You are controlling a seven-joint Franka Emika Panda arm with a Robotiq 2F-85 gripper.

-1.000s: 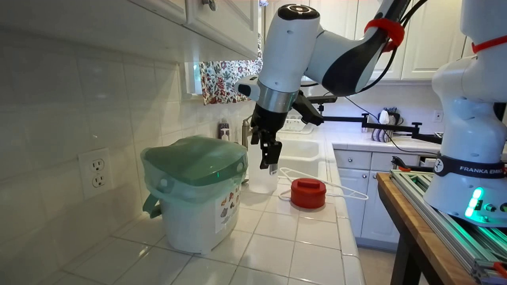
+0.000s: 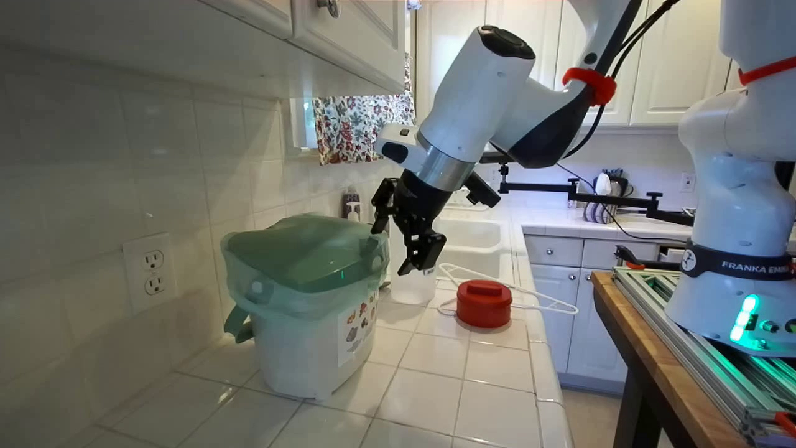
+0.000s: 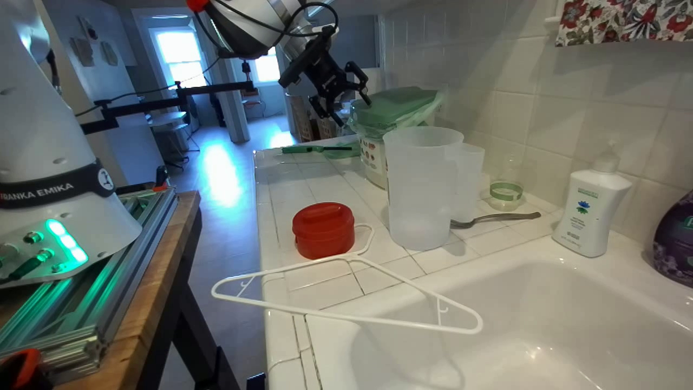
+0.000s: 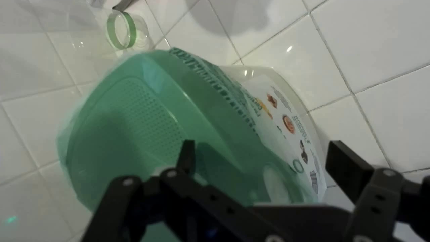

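Note:
My gripper (image 2: 392,246) is open, tilted beside the upper right rim of a lidded bin in exterior view 1. That bin has a white body (image 2: 298,351) lined with a pale green bag, and a green lid (image 2: 291,250) covers its top. From the wrist view, the lid (image 4: 133,117) lies beneath the spread fingers, with the food-picture label (image 4: 282,117) on the bin's side facing up right. Nothing held shows between the fingertips. Whether a finger touches the lid or bag, I cannot tell.
A red round container (image 3: 322,231) and a white hanger (image 3: 383,318) lie near the counter's edge by the sink (image 3: 552,312). Behind the bin stand a frosted pitcher (image 3: 422,188) and a clear cup with a green band (image 3: 505,192). Tiles in front of the bin are bare.
My gripper has swung from pointing nearly straight down to a tilt, its fingers moving left toward the bin's lid. The bin, red container and hanger have stayed put.

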